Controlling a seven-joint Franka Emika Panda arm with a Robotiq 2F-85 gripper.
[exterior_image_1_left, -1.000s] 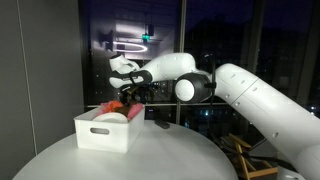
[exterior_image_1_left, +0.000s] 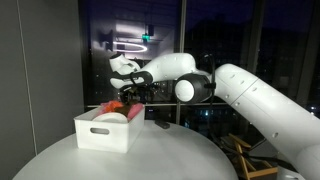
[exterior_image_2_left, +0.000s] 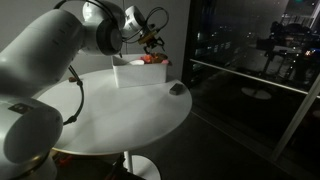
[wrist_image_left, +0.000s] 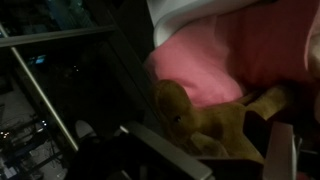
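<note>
A white box (exterior_image_1_left: 98, 133) stands on the round table, filled with soft-looking things. My gripper (exterior_image_2_left: 152, 45) is over the box, pointing down into its contents. In the wrist view the gripper is open, its dark fingers (wrist_image_left: 165, 152) apart at the bottom edge. A brown plush-like toy (wrist_image_left: 178, 103) lies below and between them, and contact cannot be made out in the dark. Pink cloth-like material (wrist_image_left: 200, 62) lies beside the toy, near the box's white rim. Something red-orange (exterior_image_1_left: 115, 106) shows at the top of the box in exterior view 1.
A small dark object (exterior_image_2_left: 178, 88) rests on the table (exterior_image_2_left: 130, 115) near its edge, apart from the box. The white tabletop in front is clear. Windows and a wooden chair (exterior_image_1_left: 250, 155) are beyond the table.
</note>
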